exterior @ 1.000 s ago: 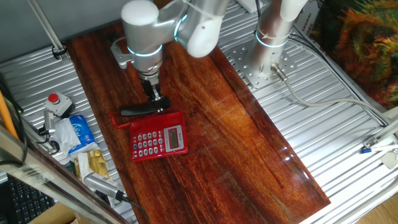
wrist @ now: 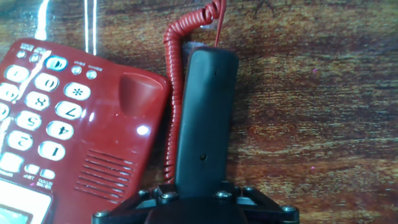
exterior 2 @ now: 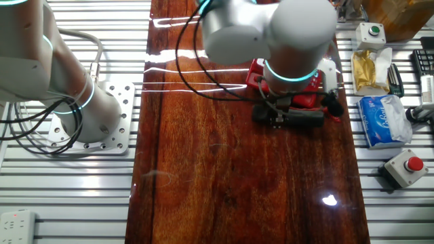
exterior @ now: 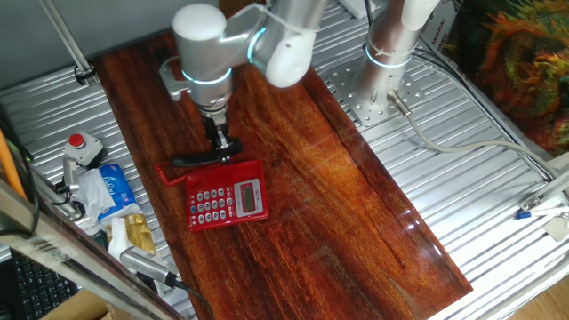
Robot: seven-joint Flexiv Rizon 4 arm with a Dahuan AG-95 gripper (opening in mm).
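Observation:
A red desk telephone (exterior: 227, 197) with silver keys and a small display lies on the wooden table. Its dark handset (wrist: 207, 112) runs along the phone's edge, beside the base rather than on it. My gripper is shut on one end of this handset, a finger on either side, at the bottom of the wrist view. A coiled red cord (wrist: 174, 93) passes between handset and base. In exterior view 2 the arm covers much of the phone (exterior 2: 256, 73), while the handset (exterior 2: 302, 118) shows below it. How far the handset is from the tabletop, I cannot tell.
Beyond the table's edge by the phone lie a blue-and-white packet (exterior 2: 383, 120), a gold packet (exterior 2: 371, 71) and a red-button box (exterior 2: 407, 167). The wooden table (exterior: 356, 240) is bare across its middle and the side toward the arm's base.
The handset and gripper have shifted slightly, and the handset looks thinner and a little lower in exterior view 1. The phone base has stayed put.

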